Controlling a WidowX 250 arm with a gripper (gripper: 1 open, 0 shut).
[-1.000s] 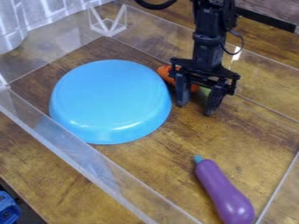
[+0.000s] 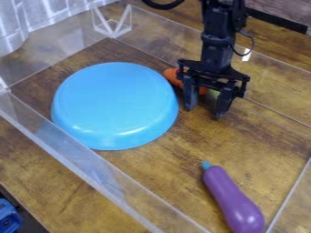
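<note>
My black gripper (image 2: 206,99) is low over the wooden table, just right of a large blue overturned bowl or dish (image 2: 112,102). An orange object (image 2: 180,76) lies behind the gripper, partly hidden by it, and something green shows among the fingers. I cannot tell whether the gripper is open or shut on anything. A purple eggplant-like object (image 2: 235,198) with a teal tip lies at the front right.
A white wire object (image 2: 112,25) stands at the back left. Clear walls edge the tray on the left and right. The bare table (image 2: 158,182) is free between the bowl and the eggplant.
</note>
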